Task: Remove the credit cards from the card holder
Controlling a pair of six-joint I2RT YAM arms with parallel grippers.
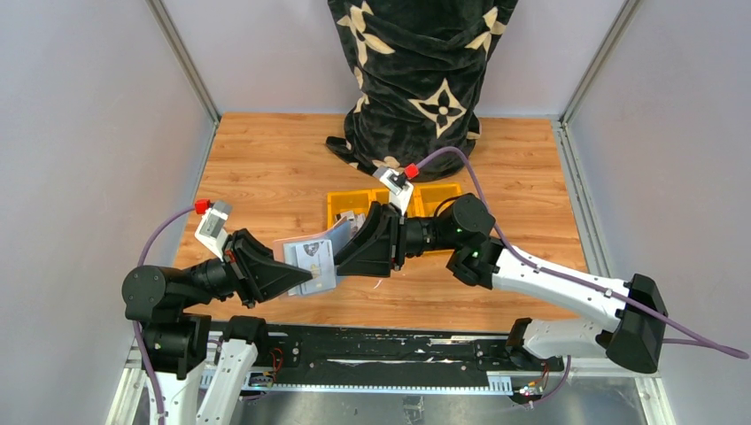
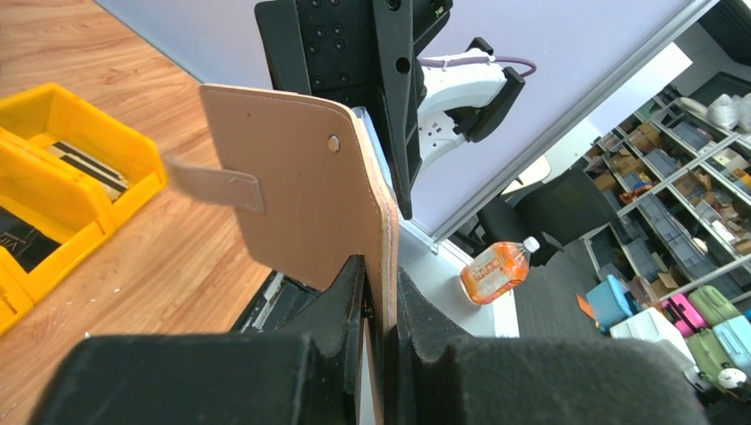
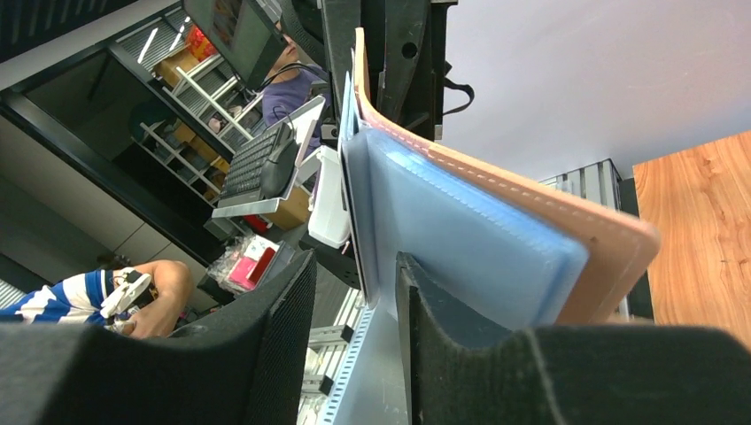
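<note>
The tan card holder (image 2: 297, 168) hangs opened out above the table, with my left gripper closed around its lower edge in the left wrist view. Bluish clear sleeves (image 3: 465, 230) line its inside. Through one sleeve a pale printed card (image 1: 315, 259) shows in the top view, close to the tips of my left gripper (image 1: 311, 276). From the other side my right gripper (image 1: 338, 267) reaches the sleeves with its fingers apart. In the right wrist view, a sleeve edge lies between the spread fingers of the right gripper; whether they touch it I cannot tell.
A yellow divided tray (image 2: 133, 164) with items inside stands behind the holder, partly under my right arm. A dark patterned cloth (image 1: 416, 80) hangs at the back. Bare wooden table (image 1: 522, 204) lies free on the right.
</note>
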